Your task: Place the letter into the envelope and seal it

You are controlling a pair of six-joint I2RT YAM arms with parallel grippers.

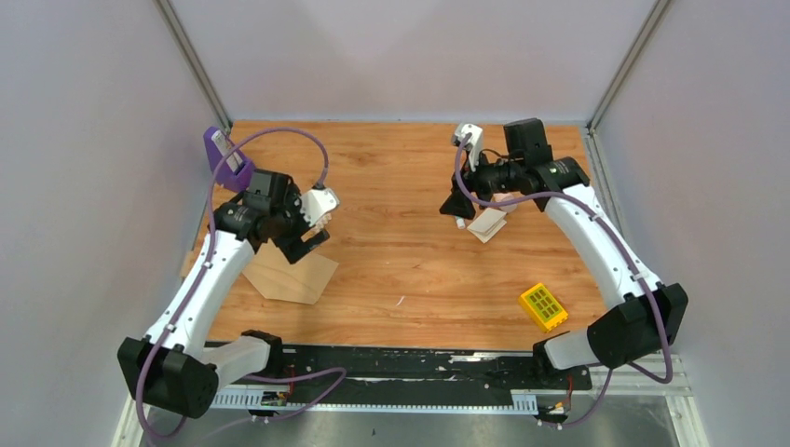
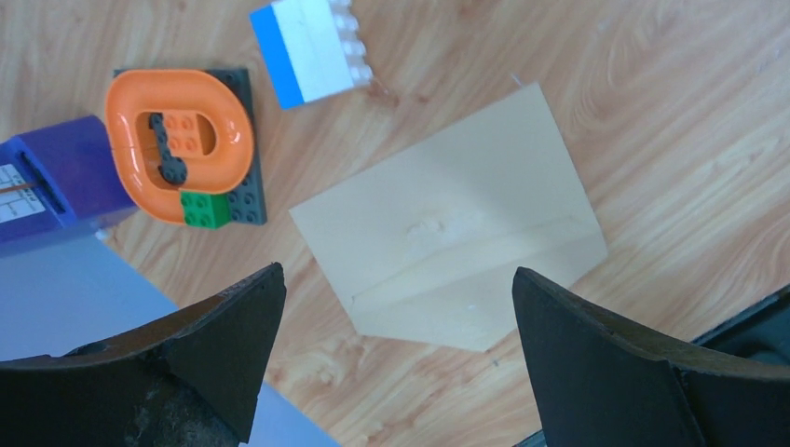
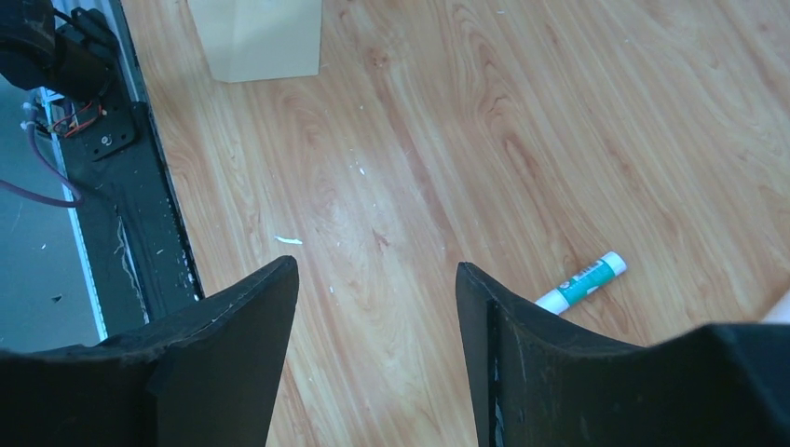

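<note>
The brown envelope (image 1: 289,279) lies flat on the left of the table, filling the middle of the left wrist view (image 2: 438,214). My left gripper (image 1: 310,246) hangs open above it, empty. Folded pale paper (image 1: 486,228), which may be the letter, lies right of centre beside the glue stick (image 1: 460,223), partly hidden in the top view; the glue stick also shows in the right wrist view (image 3: 587,279). My right gripper (image 1: 456,207) is open above the glue stick, with nothing between its fingers.
A yellow block (image 1: 543,307) lies at the front right. An orange ring (image 2: 140,158), a blue-white object (image 2: 312,51) and a purple holder (image 1: 224,149) stand at the left. A pink roll is mostly hidden under the right arm. The table's middle is clear.
</note>
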